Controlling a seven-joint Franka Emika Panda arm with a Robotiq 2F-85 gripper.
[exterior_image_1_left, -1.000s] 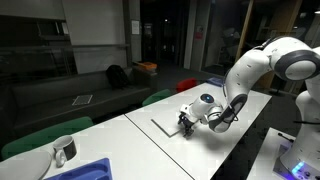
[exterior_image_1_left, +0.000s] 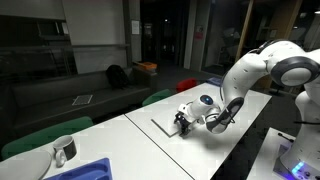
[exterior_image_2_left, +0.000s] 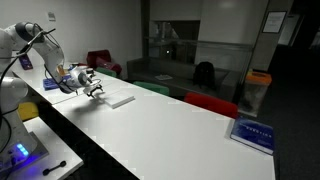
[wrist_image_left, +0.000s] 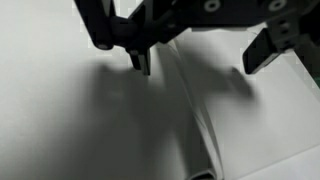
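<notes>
A flat grey slab-like object (exterior_image_1_left: 161, 126) lies on the white table close to my gripper (exterior_image_1_left: 182, 128). From the other side, the slab (exterior_image_2_left: 122, 103) shows as a pale, low piece just beyond the gripper (exterior_image_2_left: 97, 92). In the wrist view my gripper stands open, its fingers wide apart. One dark finger (wrist_image_left: 141, 55) is over the slab's grey surface (wrist_image_left: 120, 130); the other finger (wrist_image_left: 268, 48) is over the white beyond its edge. Nothing is held between them. Whether either fingertip touches anything, I cannot tell.
A grey mug (exterior_image_1_left: 64, 151), a pale round dish (exterior_image_1_left: 24, 166) and a blue tray (exterior_image_1_left: 85, 171) occupy one end of the table. A blue flat item (exterior_image_2_left: 252, 136) lies at the opposite side. Chairs (exterior_image_2_left: 211, 104) line the back edge. Much of the tabletop is bare.
The upper arm sits slightly differently from before, while the gripper stays in nearly the same spot by the slab. The slab has not visibly moved.
</notes>
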